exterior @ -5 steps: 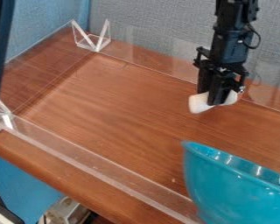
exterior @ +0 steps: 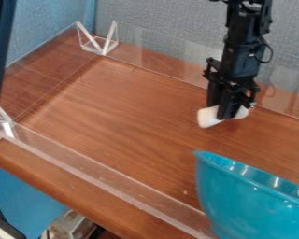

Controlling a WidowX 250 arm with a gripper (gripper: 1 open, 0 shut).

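My black gripper [exterior: 224, 101] points down over the right part of the wooden table, shut on a white object [exterior: 209, 117] that shows on both sides of its fingers, low over the surface. Whether the object touches the table I cannot tell. A large teal bowl [exterior: 246, 196] fills the lower right, in front of the gripper.
Clear walls [exterior: 96, 182] with white corner brackets [exterior: 97, 39] border the table [exterior: 115, 112]. The left and middle of the surface are clear. A grey textured panel stands behind.
The gripper and the white object have moved slightly down and to the left over the last second.
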